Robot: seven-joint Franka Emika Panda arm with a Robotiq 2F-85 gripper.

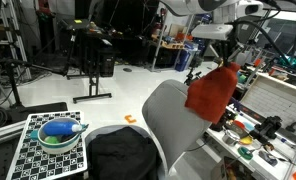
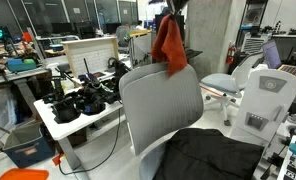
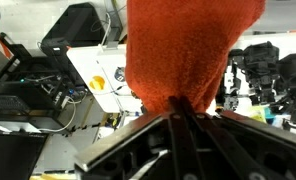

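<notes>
A red cloth (image 1: pixel 212 94) hangs from my gripper (image 1: pixel 229 65), which is shut on its upper part. In exterior view 1 the cloth overlaps the upper right of a grey chair back (image 1: pixel 170 118). Seen in exterior view 2, the lower tip of the cloth (image 2: pixel 170 45) comes down at the top edge of the chair back (image 2: pixel 160 102); whether they touch I cannot tell. In the wrist view the cloth (image 3: pixel 178 50) spreads out from the fingertips of my gripper and covers much of the upper middle.
A dark cloth (image 1: pixel 123 153) lies on the chair seat. To the left, a bowl (image 1: pixel 58 138) with a blue item stands on a checkered board (image 1: pixel 28 160). A cluttered white table (image 1: pixel 273 105) runs behind on the right; black devices crowd another table (image 2: pixel 73 125).
</notes>
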